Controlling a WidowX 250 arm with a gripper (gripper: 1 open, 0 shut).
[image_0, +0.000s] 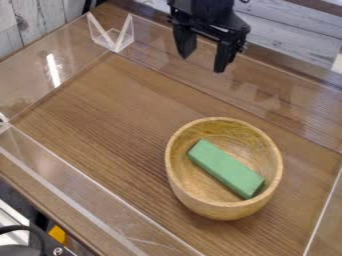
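Note:
At the top of the camera view, my black gripper (203, 45) hangs over the back of the wooden table, its two fingers apart and open, with nothing visible between them. Toward the front right a round wooden bowl (185, 183) holds a green rectangular block (226, 168), lying diagonally inside it, well below and clear of the gripper.
The wooden table (94, 140) is mostly bare across its left and middle. A clear, V-shaped acrylic piece (114, 43) is near the back left. A light slatted surface lies beyond the back edge. A black cable shows at the bottom left corner.

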